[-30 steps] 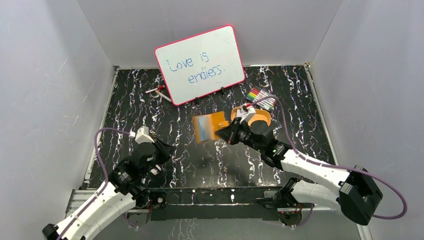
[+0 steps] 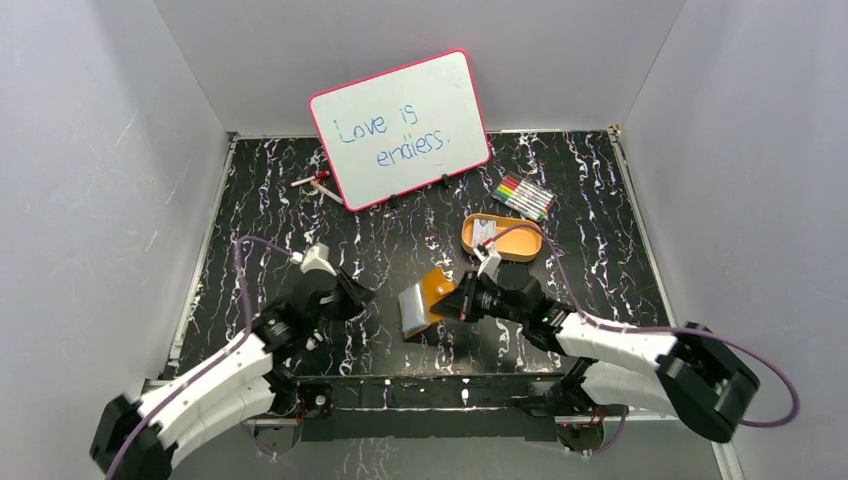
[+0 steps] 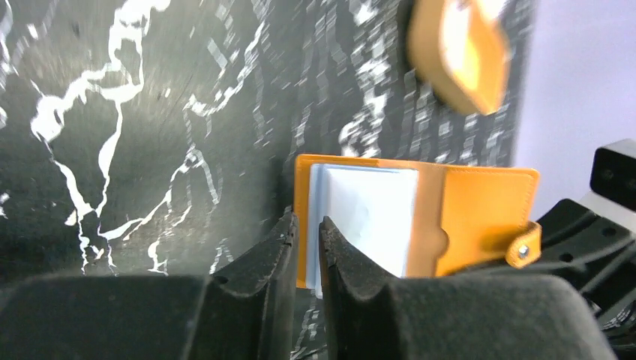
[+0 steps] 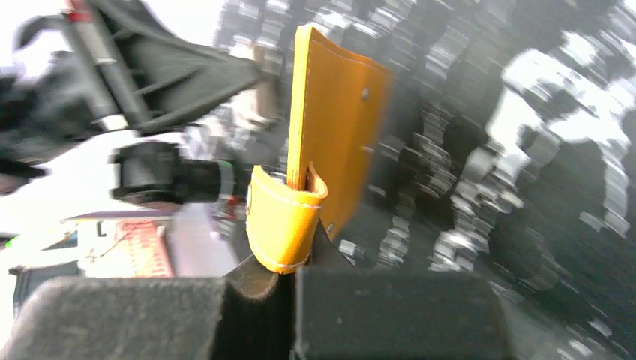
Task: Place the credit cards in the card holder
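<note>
The orange card holder [image 2: 437, 287] is held above the table by my right gripper [image 2: 447, 306], shut on its snap-strap side. In the left wrist view the holder [image 3: 487, 214] lies open, showing a pale inner sleeve panel [image 3: 367, 214]; the right wrist view shows the holder's strap [image 4: 283, 225] at the right fingertips. My left gripper [image 2: 370, 296] is to the left of the holder with a gap between them. Its fingers [image 3: 262, 259] stand slightly apart with nothing held. Whitish cards [image 2: 484, 230] are in the small orange tray [image 2: 538, 240].
Behind the tray lies a set of coloured markers [image 2: 524, 195]. A whiteboard [image 2: 400, 130] with writing stands at the back, with loose pens [image 2: 312, 179] beside its lower left edge. The marble-patterned table [image 2: 560, 310] is otherwise mostly clear.
My right gripper has brought the holder toward the front and tilted it. The left gripper has moved right, toward the holder.
</note>
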